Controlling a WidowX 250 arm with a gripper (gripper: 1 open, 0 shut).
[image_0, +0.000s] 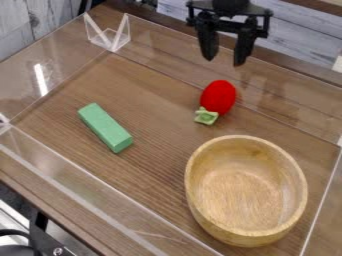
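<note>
My black gripper (226, 45) hangs open at the top centre, above and behind a red object (218, 97) with a green top, which looks like a strawberry and lies on the wooden table. A large pale round bowl (246, 189) sits at the lower right. A green oblong block (104, 127) lies on the left side of the table.
A clear plastic V-shaped item (108, 31) stands at the back left. The table's edge runs along the left and back. The middle-left of the table is clear except for the green block.
</note>
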